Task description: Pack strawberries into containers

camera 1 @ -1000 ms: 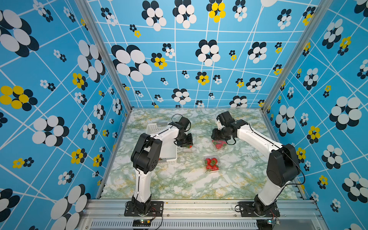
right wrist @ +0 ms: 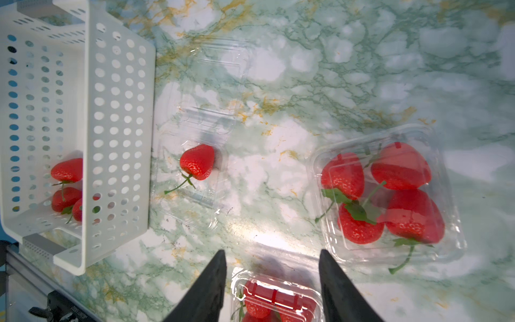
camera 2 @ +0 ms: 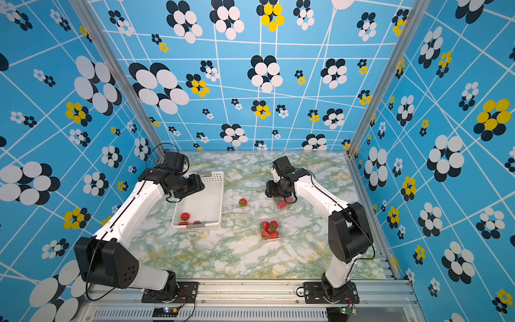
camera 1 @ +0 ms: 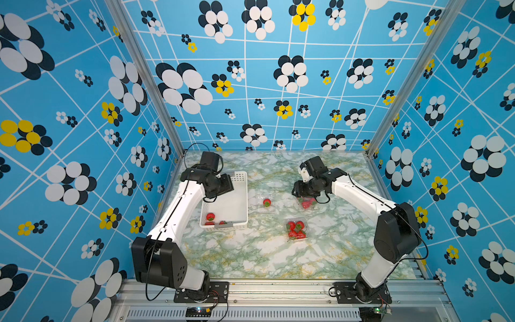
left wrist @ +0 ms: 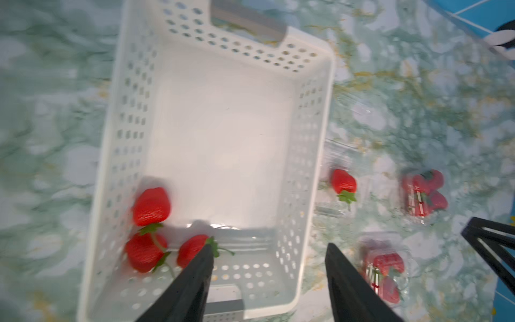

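Note:
Over the white basket (left wrist: 316, 171) hangs my left gripper, open with nothing between its fingers. Several strawberries lie at the basket's near end, among them one red strawberry (left wrist: 151, 206). Beside the basket a clear, lidless-looking container (right wrist: 209, 120) lies on the table with a single strawberry (right wrist: 197, 161) in it. My right gripper is above the table, its fingers apart and empty. A clear container (right wrist: 450, 214) at right in the right wrist view holds several strawberries. Another filled container (right wrist: 279, 281) shows at the bottom of that view.
The marble-patterned table (camera 1: 343, 241) is clear at the front and along the right. The basket's perforated wall (right wrist: 120, 134) stands between its strawberries and the open container. Patterned walls enclose the table at the back and sides.
My left gripper has moved left from the single-strawberry container to above the basket, uncovering that strawberry. The right gripper has shifted slightly left.

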